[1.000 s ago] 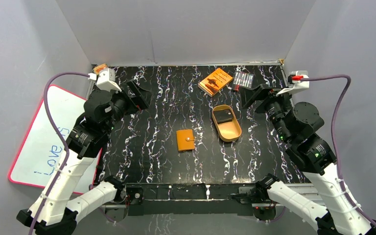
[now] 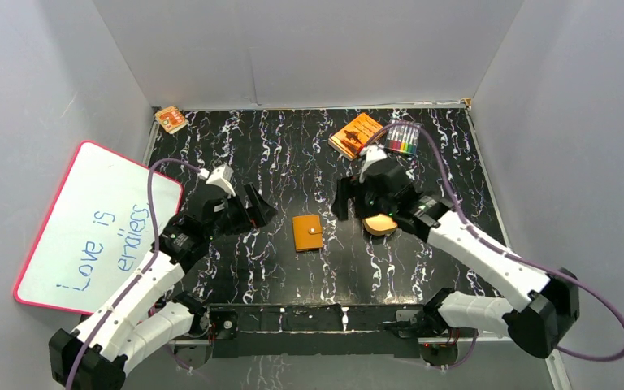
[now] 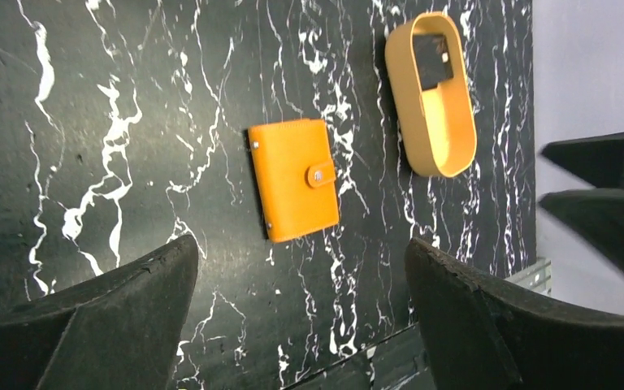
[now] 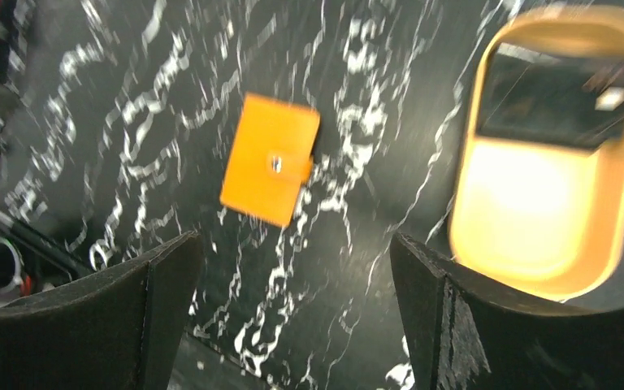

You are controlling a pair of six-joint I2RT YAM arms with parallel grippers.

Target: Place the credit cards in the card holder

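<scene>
An orange card holder (image 2: 308, 233) with a snap tab lies closed and flat on the dark marbled table; both wrist views show it too, as a holder (image 3: 295, 180) and a slightly blurred holder (image 4: 268, 159). A yellow oval tray (image 3: 410, 106) holds a dark card-like item (image 3: 431, 61) at one end; from above, my right arm hides most of it. My left gripper (image 2: 262, 207) is open and empty, left of the holder and above the table. Open and empty as well, my right gripper (image 2: 342, 199) hovers between holder and tray.
At the back lie an orange book (image 2: 357, 135) and a pack of coloured pens (image 2: 402, 138). A whiteboard (image 2: 97, 231) leans at the left, and a small orange box (image 2: 171, 119) sits in the back left corner. Table around the holder is clear.
Both arms have come down and inward toward the card holder. My right arm swung left over the tray, covering much of it. The holder has not moved.
</scene>
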